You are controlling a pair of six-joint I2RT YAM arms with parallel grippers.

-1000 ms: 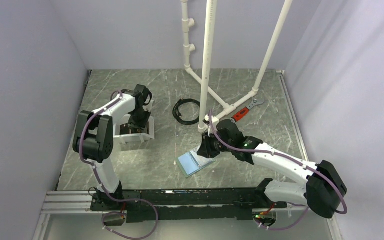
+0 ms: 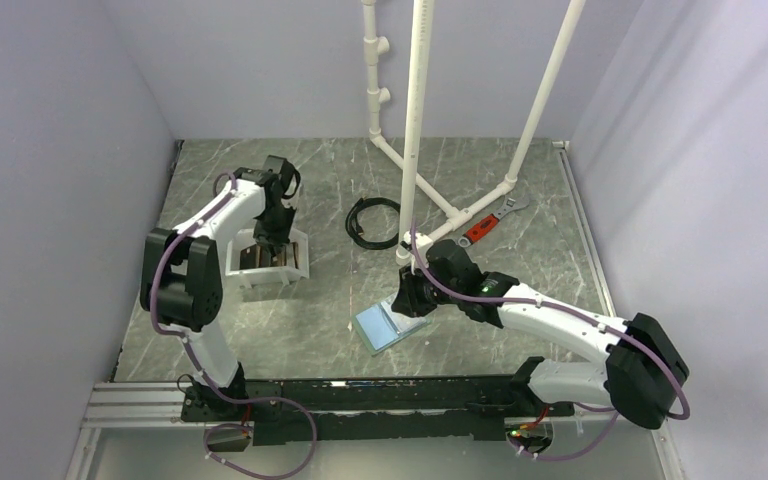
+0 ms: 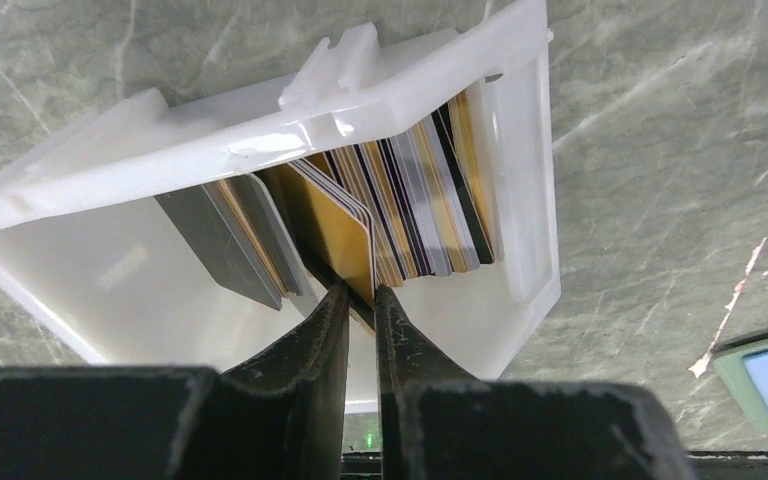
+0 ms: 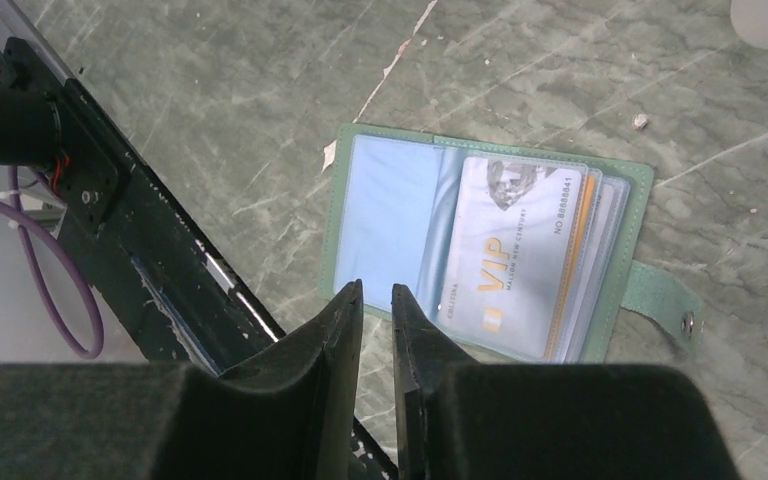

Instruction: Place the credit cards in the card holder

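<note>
Several cards, gold, black and grey, stand in the white tray (image 3: pixel 90 180). A gold card (image 3: pixel 335 215) with white edges beside it leans out from the others. My left gripper reaches into the tray with a narrow gap between its fingers; card corners are at and between the tips, and no firm hold shows. The green card holder (image 4: pixel 338 230) lies unfolded on the table, an empty blue-white panel (image 4: pixel 385 210) on one side and a white VIP card (image 4: pixel 510 255) under clear sleeves on the other. My right gripper hovers over the holder's near edge, slightly open and empty.
A coiled black cable (image 2: pixel 358 222) lies mid-table, with white pipe stands (image 2: pixel 415 130) behind and beside it. A red-handled wrench (image 2: pixel 480 228) rests at the right. Bare table lies between tray and holder.
My left gripper has shifted a little left and toward the back over the tray. The right arm has moved slightly left near the holder. Tray and holder stay put.
</note>
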